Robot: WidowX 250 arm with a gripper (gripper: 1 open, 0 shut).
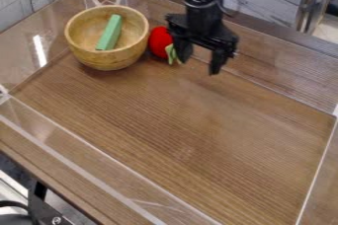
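Observation:
The black arm and gripper (199,41) are at the upper middle, over the table just right of a red round object (161,41) with a green part beside it. The fingers are dark and blurred, and I cannot tell whether they are open or shut. A wooden bowl (110,62) at the upper left holds a green elongated object (110,32).
The wooden table (172,145) is clear across the front and right. A light wall edge runs along the top right, and a white panelled surface is at the top left.

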